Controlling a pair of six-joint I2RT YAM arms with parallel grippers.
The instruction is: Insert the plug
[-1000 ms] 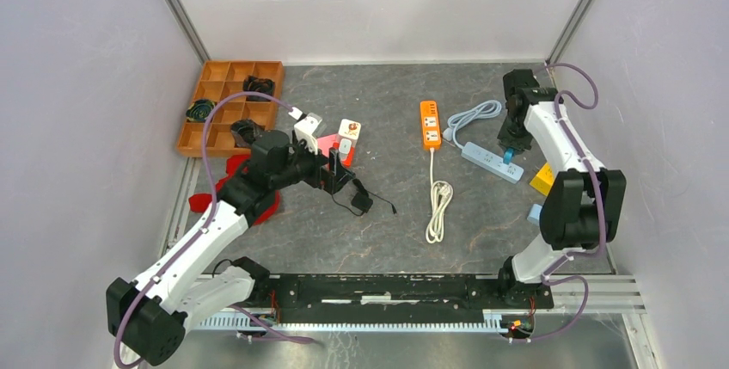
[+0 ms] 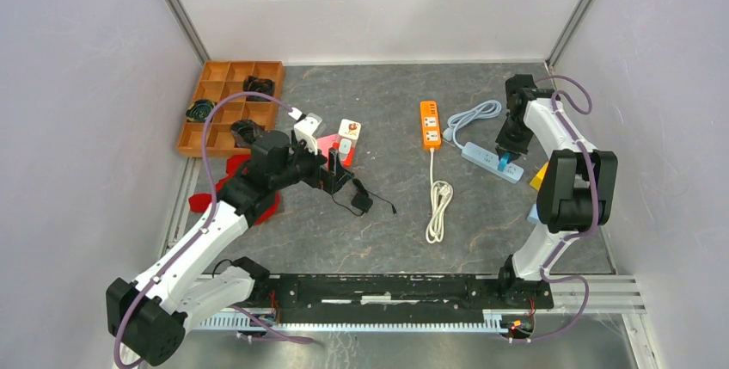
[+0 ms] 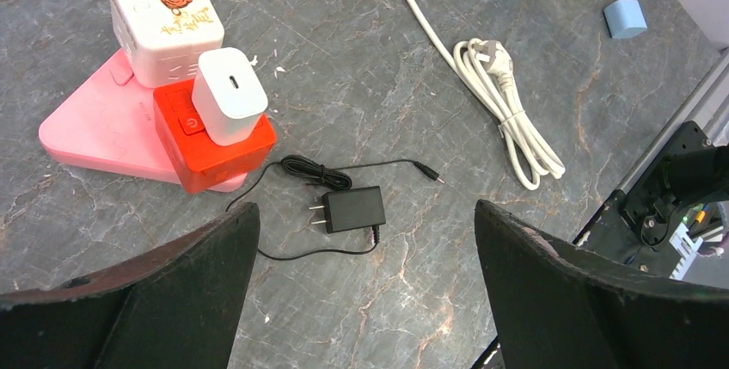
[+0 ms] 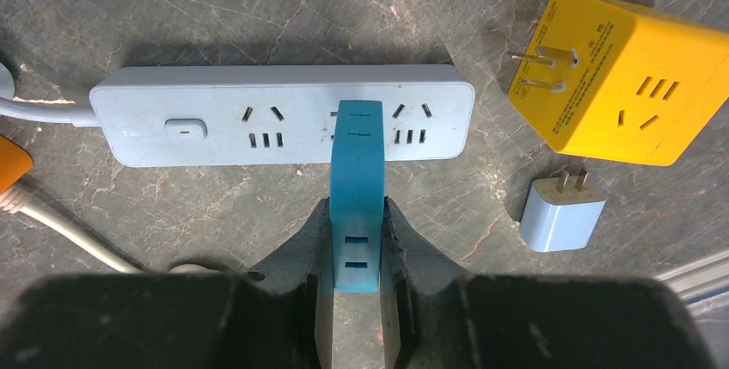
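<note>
A blue plug adapter [image 4: 356,180] is held in my right gripper [image 2: 507,152], whose fingers are shut on its lower part in the right wrist view. It sits over the middle of the light grey-blue power strip [image 4: 215,111], covering its middle sockets; whether it is seated cannot be told. My left gripper [image 2: 335,173] is open over the left part of the table, with a black adapter [image 3: 352,208] and cable below it in the left wrist view.
An orange strip [image 2: 431,119] with white cable is left of the grey strip. A yellow cube [image 4: 619,76] and a small light-blue charger [image 4: 559,221] lie to its right. Pink, red and white blocks [image 3: 103,128] and a wooden tray [image 2: 211,85] are on the left.
My right arm has shifted slightly, bringing the blue adapter a little lower and left over the power strip. The left arm has not moved.
</note>
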